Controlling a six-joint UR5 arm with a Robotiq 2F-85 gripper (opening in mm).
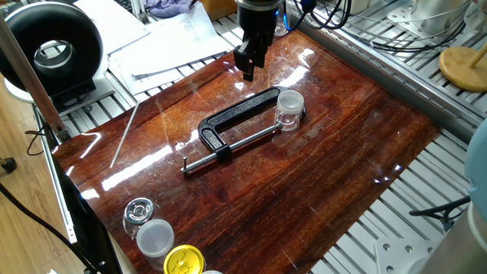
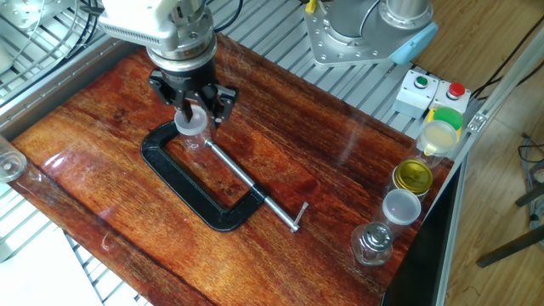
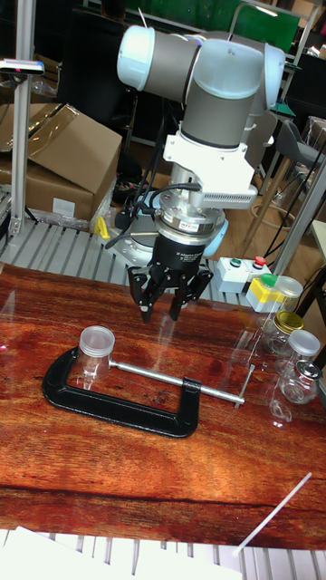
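Observation:
A clear jar with a frosted white lid (image 1: 290, 102) stands upright on the wooden table, at the mouth of a black C-clamp (image 1: 240, 112) that lies flat. The end of the clamp's steel screw (image 3: 168, 375) reaches close to the jar's side; I cannot tell whether they touch. Above the table hangs my gripper (image 3: 161, 317), its two black fingers apart and nothing seen between them. In the second exterior view the gripper overlaps the lidded jar (image 2: 194, 121), but the third view shows it higher up and behind the jar, not touching it.
Several jars line one table edge: one with a clear-and-silver top (image 2: 375, 239), one white-lidded (image 2: 401, 206), one gold-lidded (image 2: 413, 177). A thin white rod (image 3: 273, 512) lies near the same edge. Red and green button boxes (image 2: 429, 93) stand off the table. Much of the tabletop is bare.

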